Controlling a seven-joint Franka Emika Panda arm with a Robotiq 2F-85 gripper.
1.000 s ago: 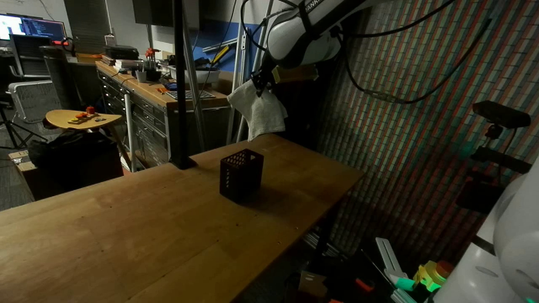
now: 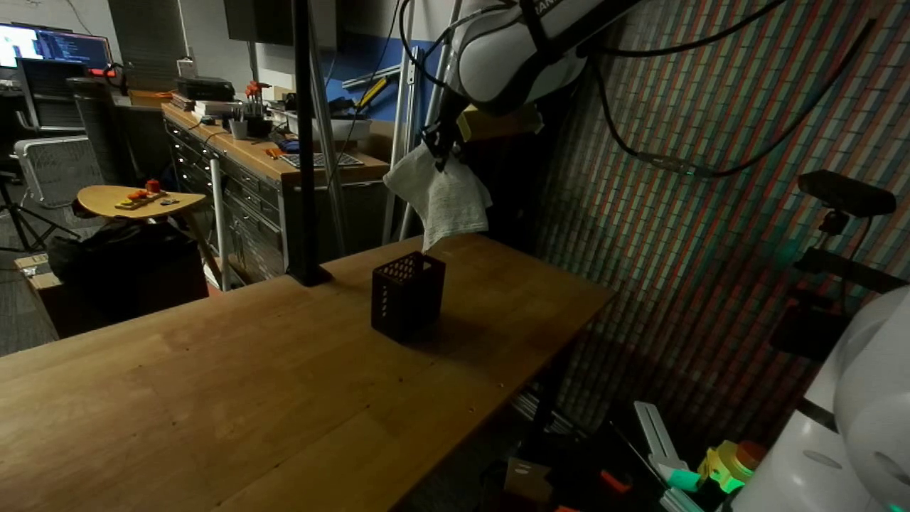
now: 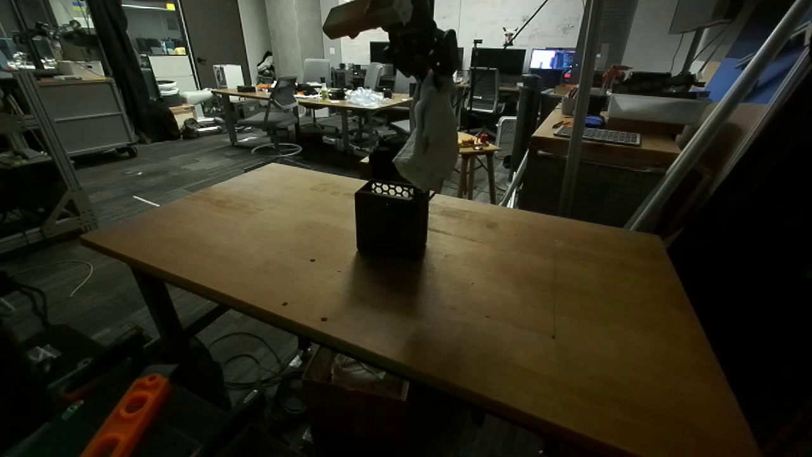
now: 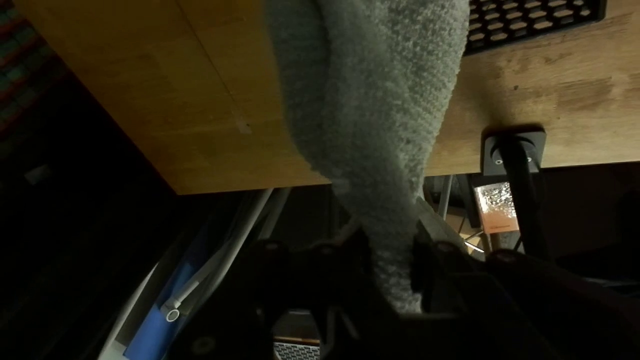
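A pale grey-white cloth (image 2: 445, 198) hangs in loose folds from my gripper (image 2: 441, 152), which is shut on it. In the wrist view the bunched cloth (image 4: 378, 120) runs down between the dark fingers and covers much of the picture. A black basket with honeycomb holes (image 2: 407, 296) stands upright on the wooden table. In exterior view 2 the cloth (image 3: 432, 137) hangs above and close to the right side of the basket (image 3: 392, 221). Only a corner of the basket's perforated wall (image 4: 531, 21) shows in the wrist view. The inside of the basket cannot be made out.
Most of the wooden table (image 2: 256, 392) is bare around the basket. A black post (image 2: 303, 171) rises from the table's far edge, left of the basket. Metal poles (image 2: 405, 145) stand behind the arm, and a patterned wall lies to the right.
The arm has shifted slightly to the right in exterior view 1. The basket has not moved.
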